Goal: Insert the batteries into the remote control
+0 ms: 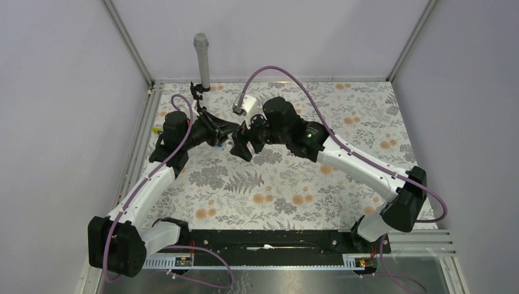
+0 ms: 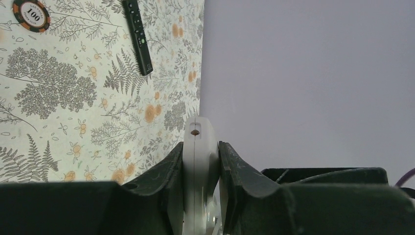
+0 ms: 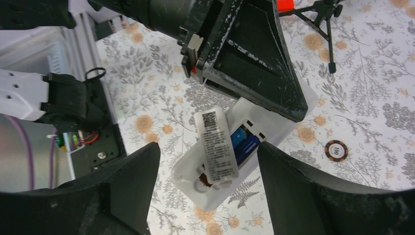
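My left gripper is shut on a white remote control [image 2: 199, 129]. In the right wrist view the remote [image 3: 188, 183] slants with its battery compartment facing that camera, and a dark blue battery [image 3: 244, 144] shows inside. A white piece with a dark printed grid, apparently the battery cover [image 3: 218, 152], stands across part of the compartment; whether it touches the remote I cannot tell. My right gripper is open, one finger on either side of this piece and clear of it. From above, both grippers mostly hide the remote.
A black remote [image 2: 138, 39] and a poker chip [image 2: 31, 14] lie on the floral table. A small black tripod [image 3: 325, 24] stands near the left arm, with a grey microphone-like object [image 1: 202, 58] behind. The table's right half is clear except for the black remote, under the right arm.
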